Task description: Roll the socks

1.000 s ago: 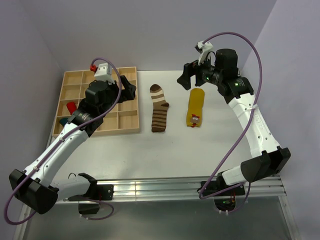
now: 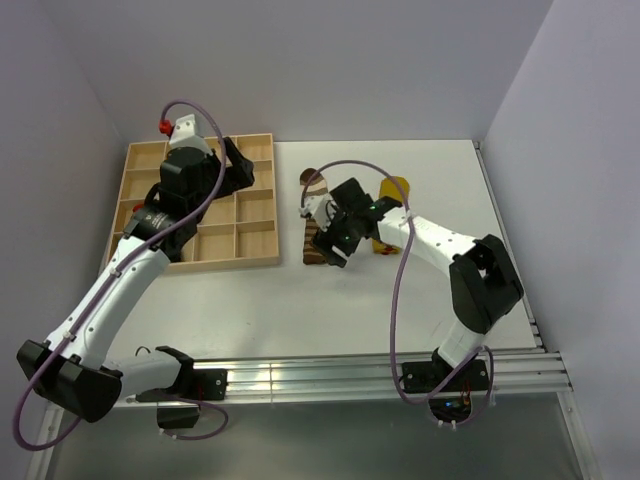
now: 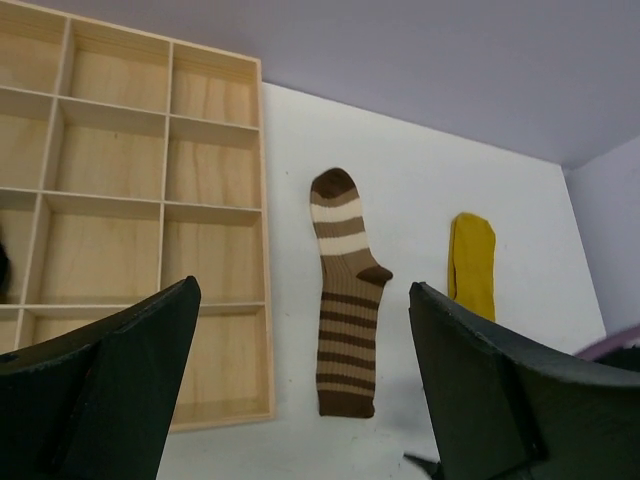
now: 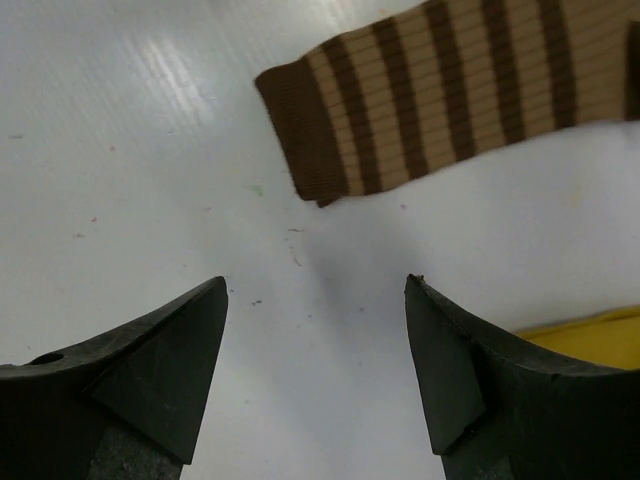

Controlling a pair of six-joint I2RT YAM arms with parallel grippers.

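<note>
A brown striped sock [image 3: 345, 340] lies flat, toe up, on the white table, partly covered by my right arm in the top view. To its right lies a yellow sock [image 3: 472, 260], also flat. My right gripper [image 2: 330, 245] is low by the brown sock's cuff end; in the right wrist view its fingers [image 4: 140, 400] are apart over bare table, below the striped cuff, nothing between them. My left gripper [image 2: 235, 165] hangs over the wooden grid box, its fingers apart and empty.
The wooden box [image 3: 215, 258] with compartments fills the left of the table. The table's front area [image 2: 280, 315] is clear. Walls border the back and sides.
My right gripper has swung down and left from the back right to the brown sock's lower end. The left gripper has shifted slightly left and up.
</note>
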